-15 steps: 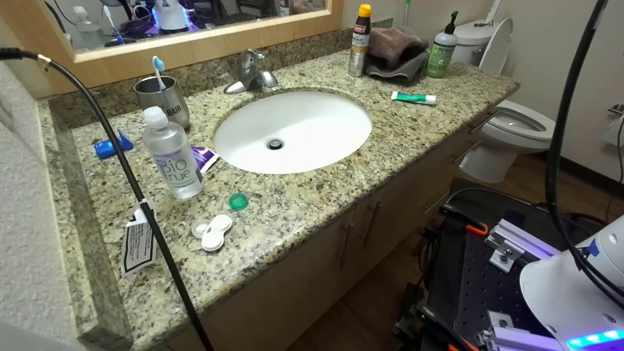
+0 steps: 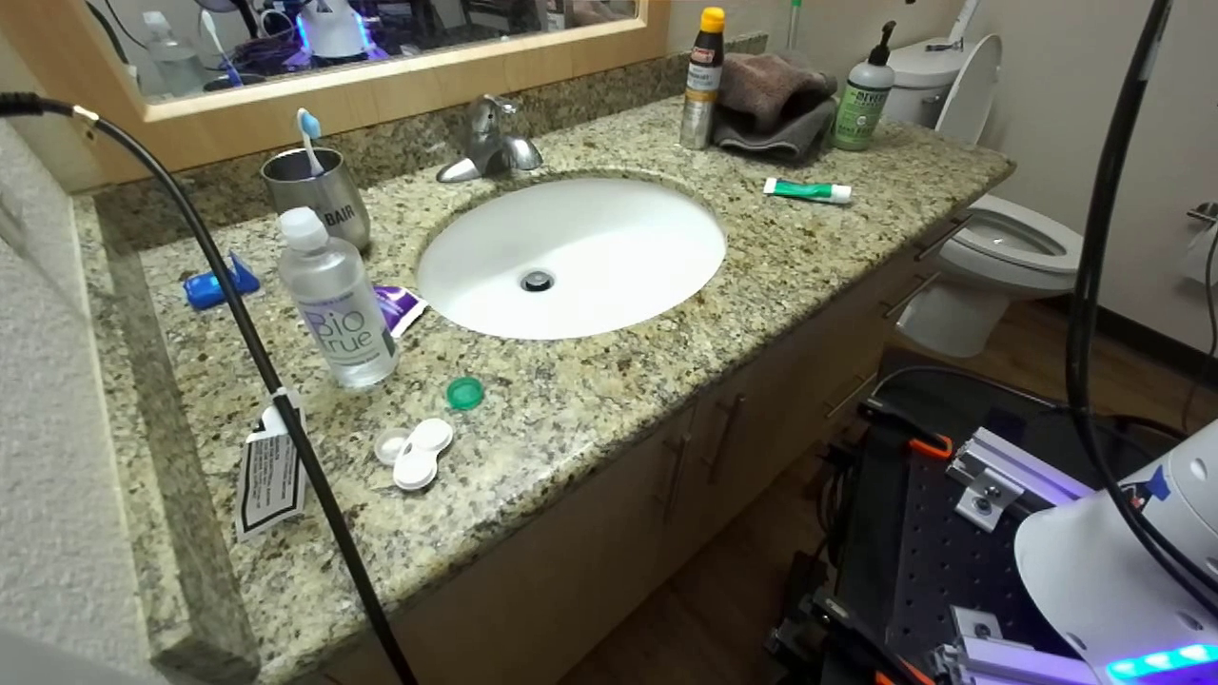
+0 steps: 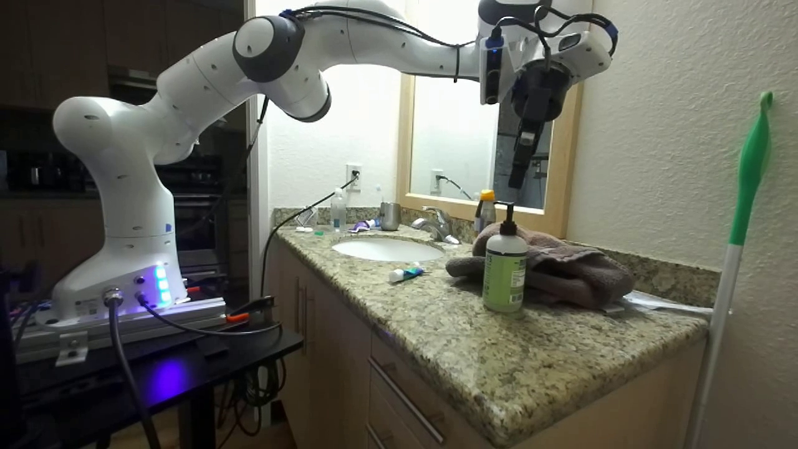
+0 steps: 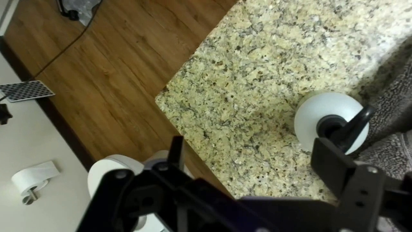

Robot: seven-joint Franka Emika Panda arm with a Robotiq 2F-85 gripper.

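Observation:
My gripper is open, its two black fingers wide apart with only bare countertop and floor showing beyond the gap. In exterior view 2 the gripper (image 3: 517, 168) points down, above the counter near the soap pump bottle (image 3: 505, 270). That bottle is green and white with a black pump, and it stands upright. From the wrist, the bottle (image 4: 309, 121) appears from above, beside the right finger (image 4: 328, 164), which overlaps the lower edge of its pump. Exterior view 1 shows the bottle (image 2: 859, 108) too, but not the gripper.
A crumpled brown-grey towel (image 3: 598, 273) lies against the bottle's far side, with a yellow-capped can (image 2: 704, 86) beside it. A green toothpaste tube (image 2: 808, 190) lies near the sink (image 2: 639, 257). The counter corner (image 4: 185, 100) is clear. Contact-lens items and a clear bottle (image 2: 339, 303) occupy the far end.
In exterior view 1 the black cable beside the robot base has shifted slightly. Everything on the counter is where it was.

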